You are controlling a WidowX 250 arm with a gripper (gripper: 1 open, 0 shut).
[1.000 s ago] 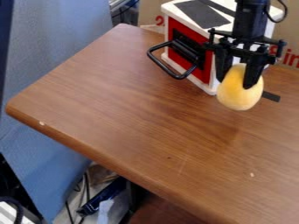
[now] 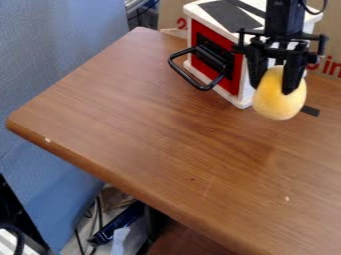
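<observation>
My black gripper point(image 2: 277, 72) hangs at the upper right of the camera view, shut on a pale yellow oval object point(image 2: 278, 100), whose top is hidden between the fingers. The object is held in front of a white toy-oven-like box point(image 2: 244, 94) with a red front point(image 2: 236, 76) and a black handle point(image 2: 181, 66) sticking out toward the left.
The wooden table point(image 2: 147, 139) is clear across its middle and left. Its left edge borders a blue padded surface point(image 2: 54, 90), with cables and clutter below. A cardboard box point(image 2: 173, 20) stands behind.
The gripper and the yellow object have shifted very slightly, the object a little right and up since a second ago. Nothing else has visibly changed.
</observation>
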